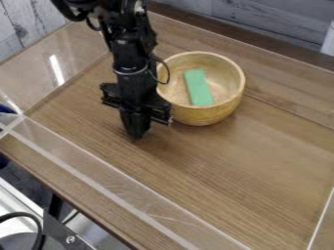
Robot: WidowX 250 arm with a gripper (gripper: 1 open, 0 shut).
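My gripper (133, 123) is a dark arm coming down from the top, its tip low over the wooden table. It is shut, with nothing visible between its fingers. Just to its right a tan round bowl (225, 107) lies upright on the table, with a green rectangular block (198, 87) inside. The arm's dark body covers part of the bowl's left side.
The wooden table (235, 181) is clear in front and to the right. A translucent strip runs along the lower left, with dark cables at the corner. A white object stands at the top right.
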